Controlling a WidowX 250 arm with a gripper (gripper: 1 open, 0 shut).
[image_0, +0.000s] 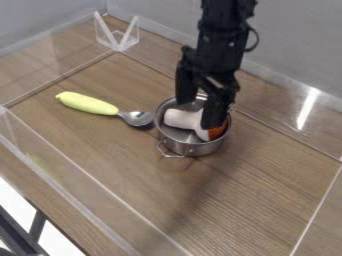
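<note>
My black gripper (201, 100) reaches down from the top centre with its fingers open, over and into the small steel pot (187, 142) at the middle of the table. Inside the pot lies a white and orange object (183, 118), partly hidden by the gripper. To the left lies a spoon (134, 117) with a pale yellow handle.
A clear V-shaped stand (118, 40) stands at the back left. Clear walls border the wooden table (241, 210). The table is free at the front and right.
</note>
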